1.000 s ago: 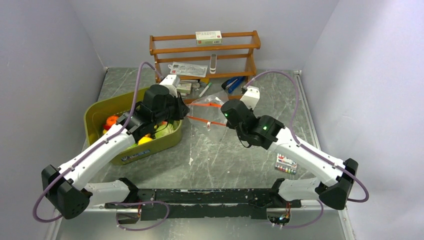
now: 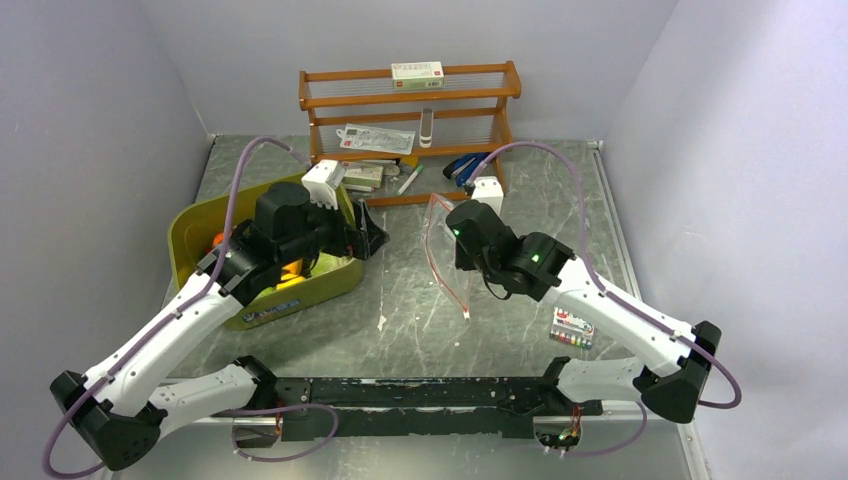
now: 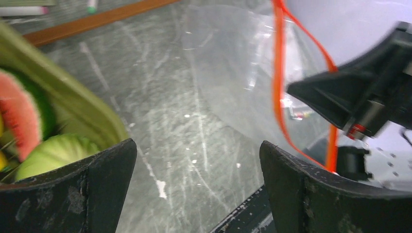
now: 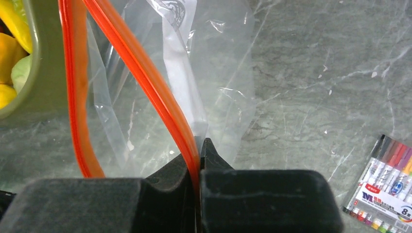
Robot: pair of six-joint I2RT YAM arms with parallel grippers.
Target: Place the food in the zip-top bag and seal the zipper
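Observation:
A clear zip bag [image 2: 440, 262] with an orange zip edge [image 4: 145, 90] hangs from my right gripper, which is shut on one side of that edge. Its mouth stands parted, the two orange strips apart in the right wrist view. My left gripper is open and empty, a short way left of the bag, over the right rim of the green bin [image 2: 345, 285]. Inside the bin are a watermelon slice [image 3: 22, 111], a cabbage-like green piece [image 3: 60, 155] and yellow food [image 4: 14, 29]. The left arm hides part of the bin.
A wooden rack [image 2: 410, 100] with boxes and tools stands at the back. A pack of markers [image 2: 572, 328] lies at the right. Grey tabletop [image 2: 400, 340] in front of the bag is clear.
One second ago the bag's mouth was stretched between both grippers. The left gripper has since opened and let go, moving slightly left, and the bag's free side has swung towards the right gripper.

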